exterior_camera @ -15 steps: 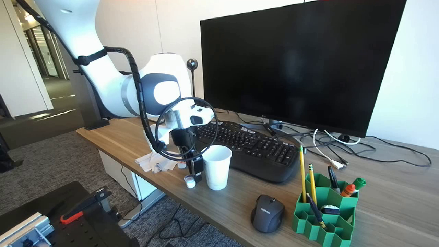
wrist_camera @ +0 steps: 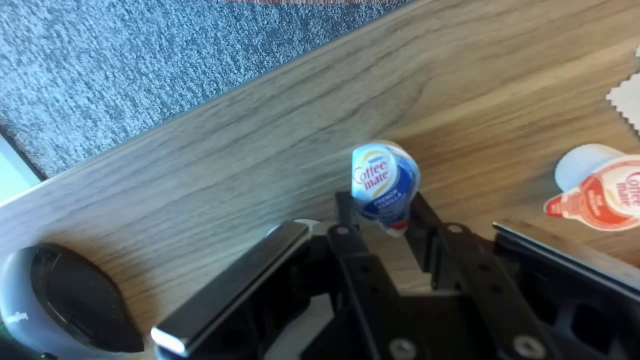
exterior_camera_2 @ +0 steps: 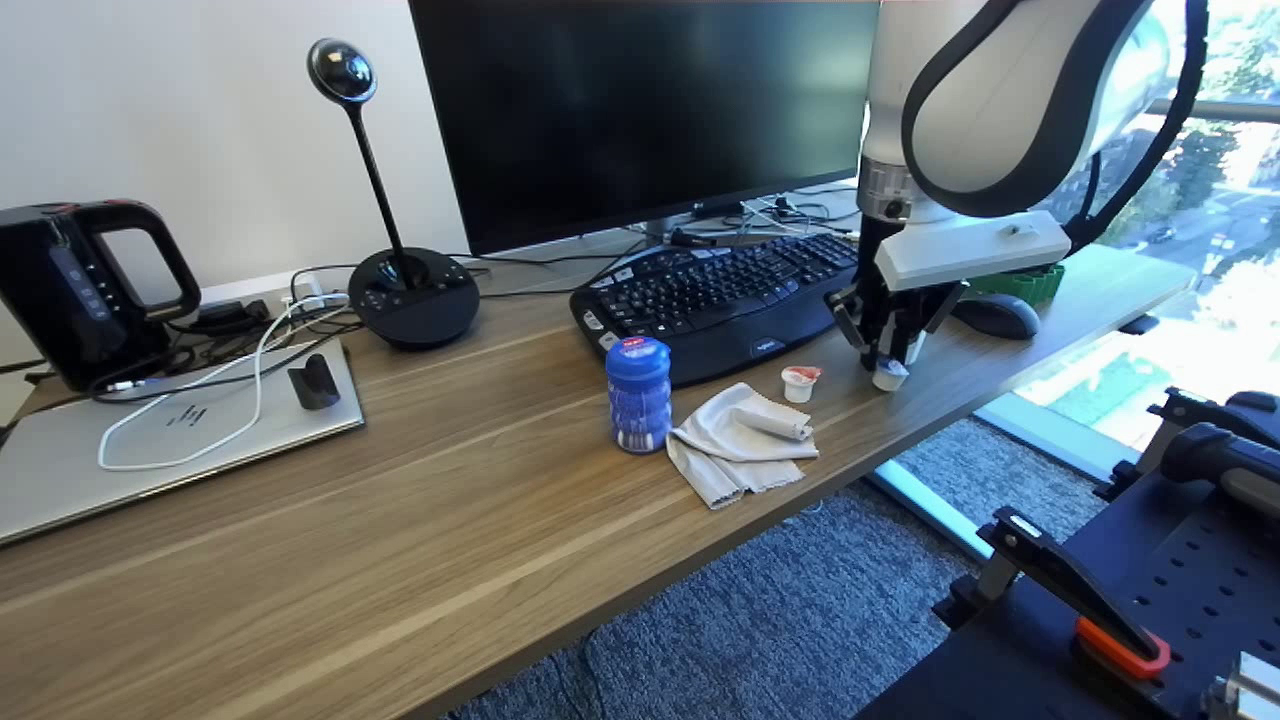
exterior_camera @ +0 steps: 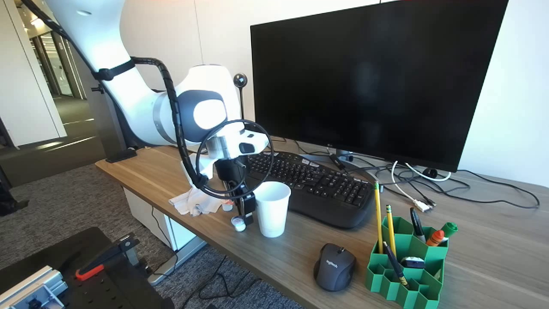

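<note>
A small creamer cup [wrist_camera: 385, 180] with a blue and white "Coffee mate French Vanilla" lid is at my gripper in the wrist view. The fingers [wrist_camera: 346, 210] stand apart on either side of it, close to its sides; whether they press on it cannot be told. Both outside views show the same creamer [exterior_camera: 238, 223] [exterior_camera_2: 889, 376] at the fingertips, low over the desk near its front edge; any gap beneath it is unclear. A white paper cup [exterior_camera: 272, 208] stands upright just right of the gripper in exterior view 1.
A red-lidded creamer [exterior_camera_2: 800, 383], a crumpled pale cloth [exterior_camera_2: 741, 444] and a blue canister [exterior_camera_2: 638, 394] lie to one side. The keyboard [exterior_camera: 319, 185] sits behind, the mouse [exterior_camera: 335, 267] and green pen holder [exterior_camera: 406, 262] to the right. The desk's front edge is close.
My gripper has risen slightly and shifted a little right in exterior view 1. The creamer at its fingertips has moved slightly the same way. The paper cup stays about where it was.
</note>
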